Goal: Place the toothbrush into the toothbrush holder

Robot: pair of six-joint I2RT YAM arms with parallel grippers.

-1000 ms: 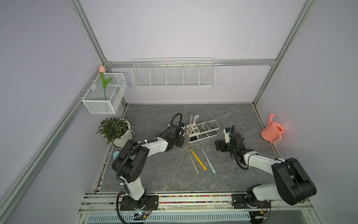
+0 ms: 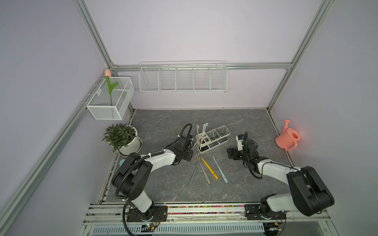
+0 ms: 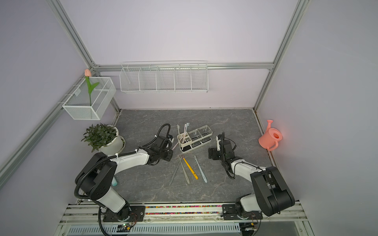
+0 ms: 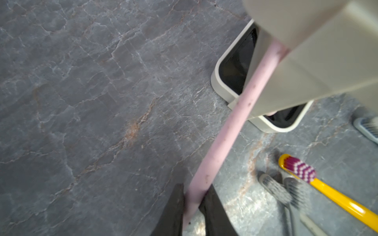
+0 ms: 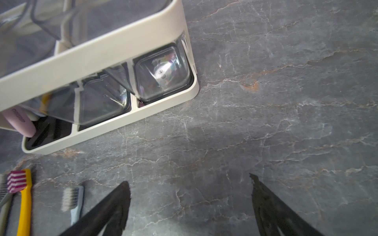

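Observation:
The cream toothbrush holder stands at the table's middle, with several brushes leaning in its left compartment. In the left wrist view, a pink toothbrush handle slants from behind the holder's upper wall down to my left gripper. Its dark fingers lie close on both sides of the handle; whether they press on it is unclear. My right gripper stands open right of the holder, nothing between its fingers. A yellow toothbrush and a light blue one lie in front of the holder.
Two greyish brushes, one of them the dark handle, lie left of the yellow one. A potted plant stands at left, a pink watering can at right. The table behind the holder is bare.
My left gripper has moved towards the front and slightly left. The holder has shifted a little to the left, and the brushes in it have shifted too. The right arm is unmoved.

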